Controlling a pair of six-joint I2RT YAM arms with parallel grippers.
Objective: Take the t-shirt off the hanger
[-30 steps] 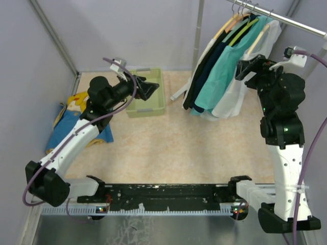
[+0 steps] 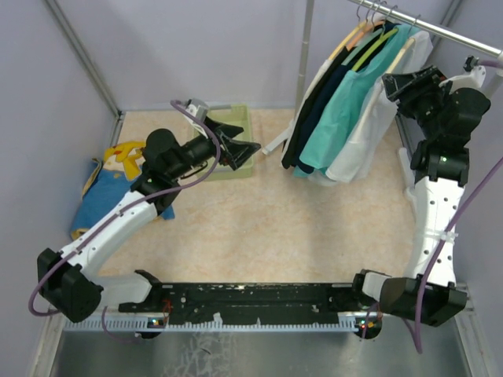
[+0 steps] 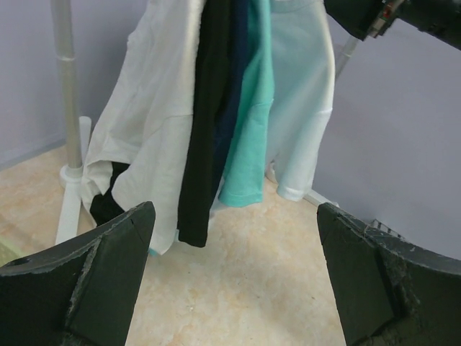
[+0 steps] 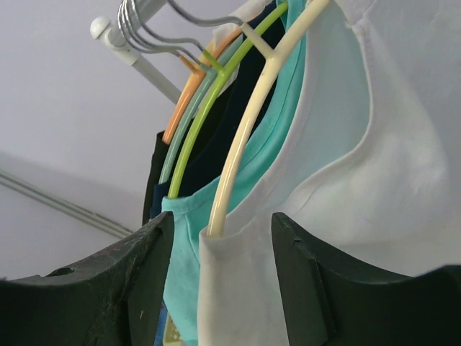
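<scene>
Shirts hang on a rail [image 2: 440,31] at the upper right: white, black, navy, teal [image 2: 342,122] and a front white one [image 2: 363,149]. My right gripper [image 2: 410,86] is at that front white shirt. In the right wrist view its part-open fingers [image 4: 130,288] stand either side of the end of a cream plastic hanger [image 4: 241,130] with white cloth over it, apparently not closed on it. My left gripper [image 2: 240,141] stands open and empty left of the garments, whose lower parts fill the middle of the left wrist view.
A pale green bin [image 2: 224,173] sits behind my left gripper. A blue and yellow cloth [image 2: 110,200] lies at the left. The centre floor is clear. A white stand post [image 3: 66,108] rises beside the clothes.
My right gripper has moved right and toward the back, up to the front hanger. My left gripper has moved right and slightly forward. The garments look unchanged.
</scene>
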